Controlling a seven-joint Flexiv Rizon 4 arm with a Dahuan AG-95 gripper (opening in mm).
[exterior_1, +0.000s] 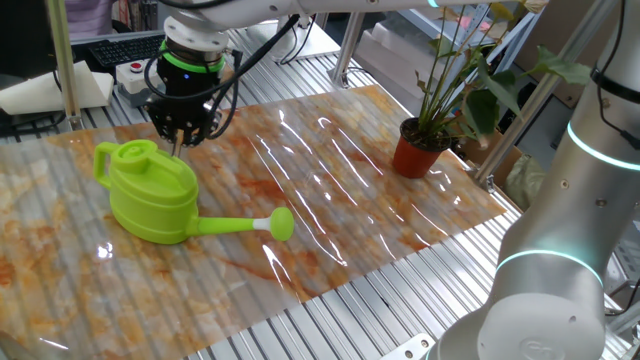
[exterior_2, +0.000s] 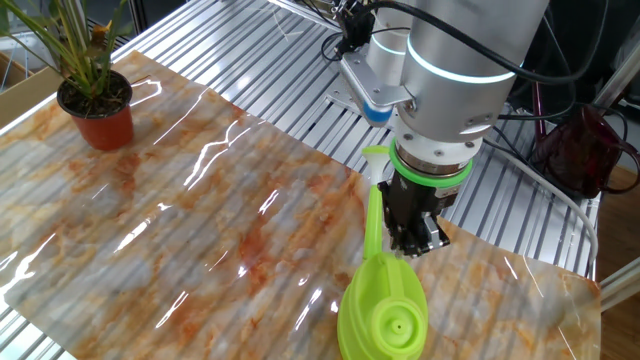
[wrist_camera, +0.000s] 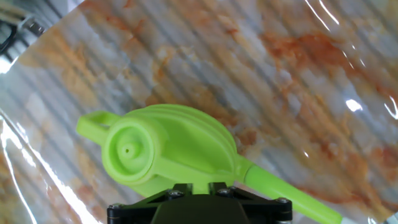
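Observation:
A light green watering can (exterior_1: 155, 195) stands upright on the marble-patterned sheet, its spout pointing right in exterior view 1. My gripper (exterior_1: 178, 142) points down just behind the can's top. In exterior view 2 the gripper (exterior_2: 418, 248) hangs beside the base of the spout, above the can body (exterior_2: 382, 310). From the wrist, the can (wrist_camera: 193, 146) spans the lower middle, with its handle at left and spout at lower right. The dark gripper parts (wrist_camera: 199, 188) overlap the can's near edge. Whether the fingers are open or shut, or touch the can, does not show clearly.
A potted plant in a brown pot (exterior_1: 415, 150) stands at the sheet's far right corner. A control box with a red button (exterior_1: 140, 80) and a keyboard (exterior_1: 125, 50) lie behind the table. The middle of the glossy sheet (exterior_1: 320, 190) is clear.

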